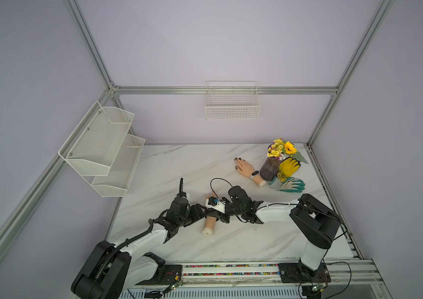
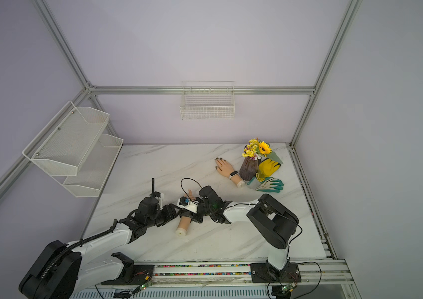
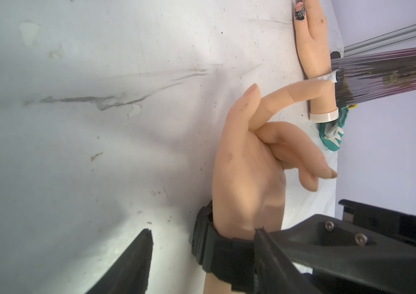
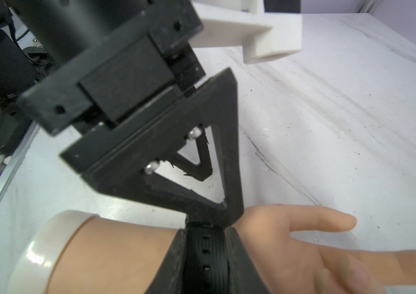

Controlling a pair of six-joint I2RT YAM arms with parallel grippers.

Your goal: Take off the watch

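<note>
A mannequin hand (image 3: 242,171) lies on the table with a black watch (image 3: 222,250) round its wrist; the top views show it between both arms, largely covered by them. My left gripper (image 1: 199,211) is part open beside the watch in the left wrist view, one finger on bare table's side, the other over the band. My right gripper (image 1: 213,206) is shut on the black watch band (image 4: 205,259), which stands out below its fingertips in the right wrist view, across the pale forearm.
A second hand (image 1: 245,168) with a watch lies at the back right beside a flower vase (image 1: 270,168) and gloves (image 1: 291,184). White mesh racks (image 1: 101,149) hang on the left wall. The back left of the table (image 1: 166,159) is clear.
</note>
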